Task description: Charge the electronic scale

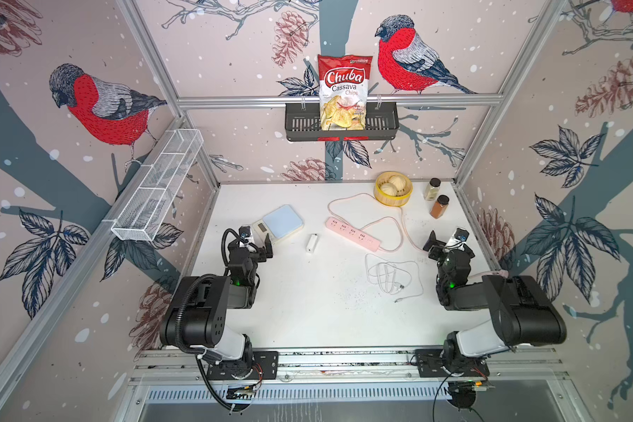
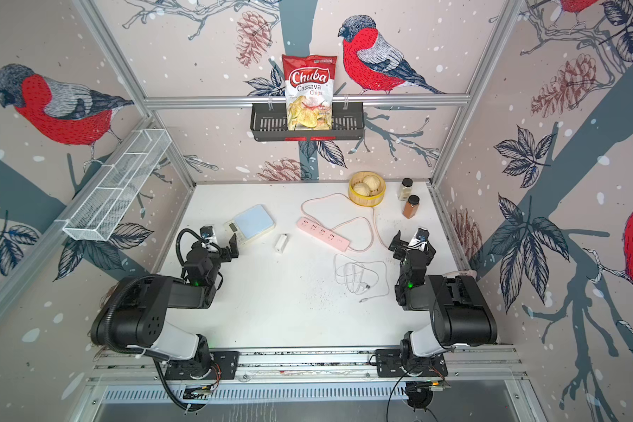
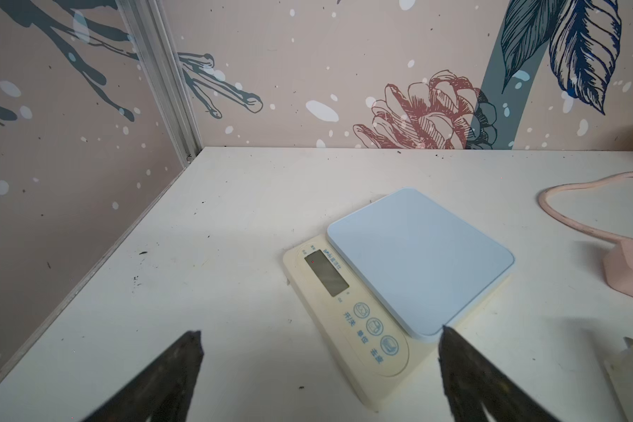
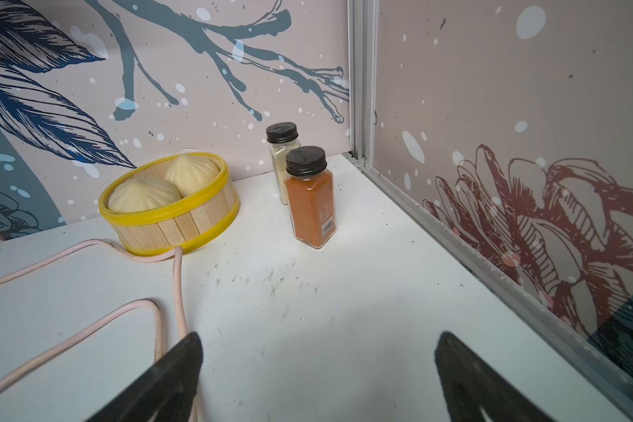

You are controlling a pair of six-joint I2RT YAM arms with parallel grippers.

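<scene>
The electronic scale [image 3: 415,260], cream with a light blue plate, lies at the left back of the white table, just beyond my left gripper, which stands open and empty. A small white charger [image 1: 312,242] lies right of the scale. A pink power strip [image 1: 352,232] with its cord is at the middle back. A coiled white cable [image 1: 390,277] with plugs lies on the middle right, left of my right gripper, also open with nothing between its fingers.
A bamboo steamer with buns [image 4: 176,221] and two spice jars [image 4: 309,211] stand at the back right. A chips bag [image 1: 343,95] sits in a hanging basket. A wire shelf [image 1: 158,183] hangs on the left. The front middle of the table [image 1: 316,309] is clear.
</scene>
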